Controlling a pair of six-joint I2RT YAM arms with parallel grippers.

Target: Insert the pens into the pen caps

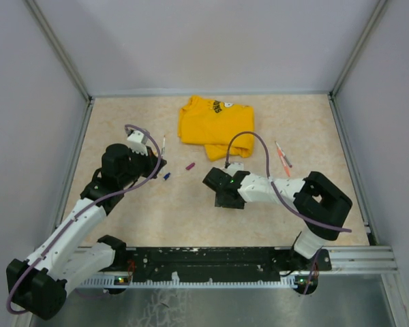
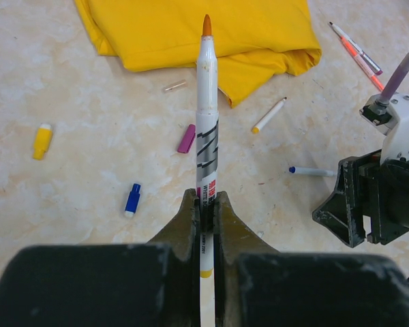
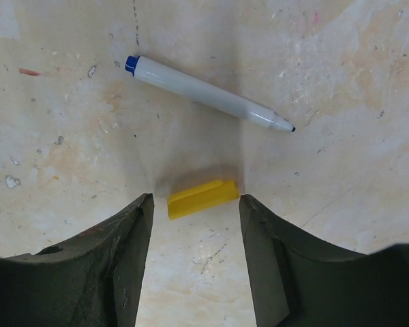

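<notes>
My left gripper is shut on a white marker (image 2: 206, 82) with an orange tip, held upright in the left wrist view. My right gripper is part open, low over the table, its fingertips at either end of a yellow cap (image 3: 201, 201); contact is not clear. A white marker (image 3: 198, 88) with a blue end lies just beyond that cap. Loose caps lie about: blue (image 2: 132, 200), purple (image 2: 187, 139), another yellow (image 2: 42, 142), clear (image 2: 174, 86). A yellow-ended white marker (image 2: 268, 116) lies apart.
A folded yellow cloth (image 1: 215, 122) lies at the back of the table. Several pens (image 1: 282, 157) lie together at the right. The front middle of the table (image 1: 170, 218) is clear.
</notes>
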